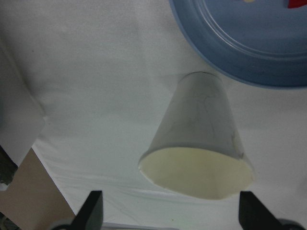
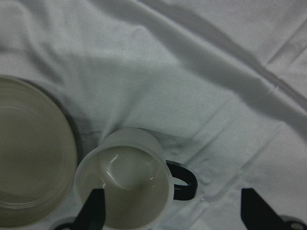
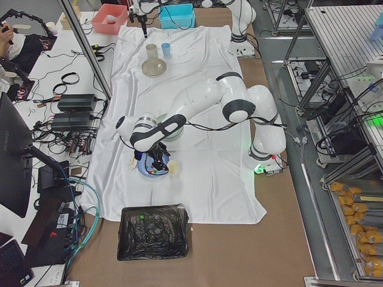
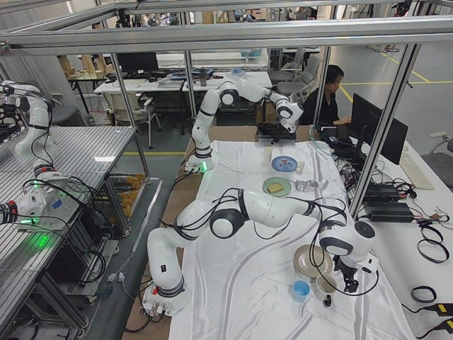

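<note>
My left gripper (image 3: 157, 156) is over the blue plate (image 3: 146, 167). In the left wrist view a white paper cup (image 1: 199, 120) stands upright beside that plate (image 1: 244, 43), between and beyond the open fingers. My right gripper stands open over a white mug (image 2: 124, 182) with a black handle, which sits next to a beige plate (image 2: 33, 153).
A green plate (image 4: 276, 187) with a yellow item lies between the arms. A blue cup (image 4: 301, 289) stands by the mug. A black bag-lined bin (image 3: 152, 233) sits beyond the cloth's edge. The cloth has clear room.
</note>
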